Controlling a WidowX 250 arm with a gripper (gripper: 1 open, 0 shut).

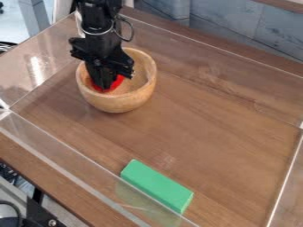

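Observation:
My black gripper (102,73) reaches down into a round wooden bowl (134,96) at the upper left of the table. It is shut on a red object (113,82) inside the bowl, mostly hidden by the fingers and wrist.
A green block (157,184) lies near the front of the wooden table (213,115). Clear low walls edge the table at left and right. A grey panel stands at the back. The centre and right of the table are free.

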